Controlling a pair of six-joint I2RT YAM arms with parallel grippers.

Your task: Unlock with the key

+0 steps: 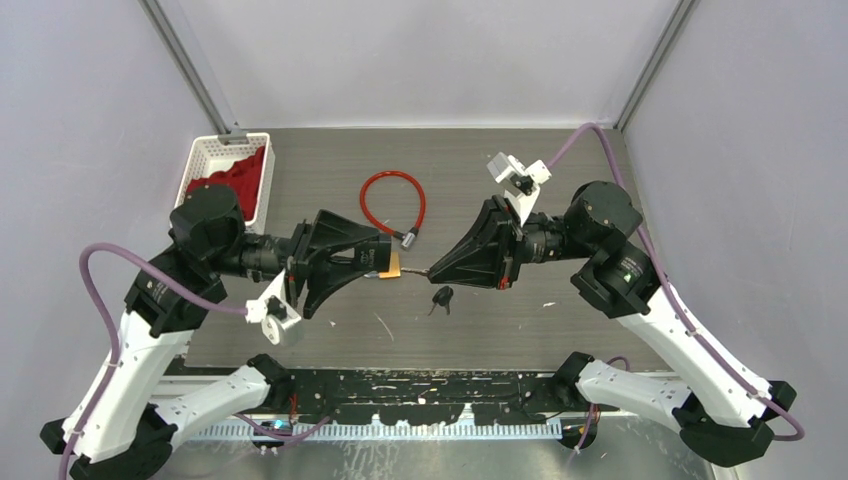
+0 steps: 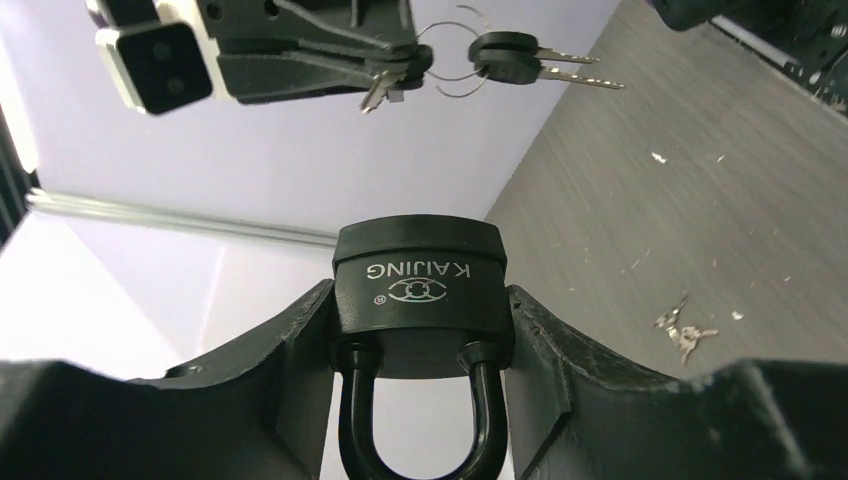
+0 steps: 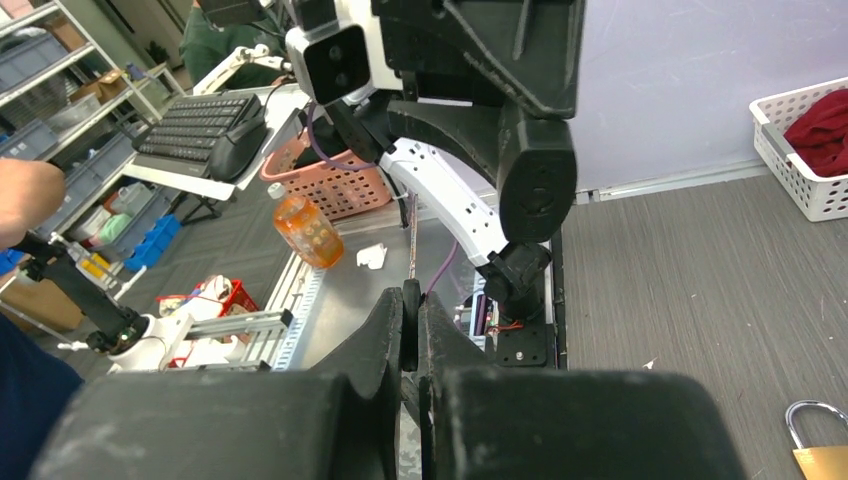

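My left gripper is shut on the sides of a black padlock point(image 2: 420, 255) lettered KAIJING, its shackle toward the gripper. The padlock point(image 1: 376, 254) points right in the top view; a round keyhole shows on its end face point(image 3: 540, 195). Across from it, my right gripper point(image 1: 434, 272) is shut on a key, whose thin blade point(image 1: 413, 271) points left toward the padlock. In the left wrist view the key tip point(image 2: 374, 97) is clear of the padlock. More keys point(image 2: 505, 58) hang on a ring from the right gripper.
A brass padlock point(image 3: 825, 462) lies on the table below, partly hidden in the top view. Behind it is a red cable lock point(image 1: 420, 195). Loose keys point(image 2: 685, 330) lie on the table. The white basket point(image 1: 262, 190) with red cloth stands at back left.
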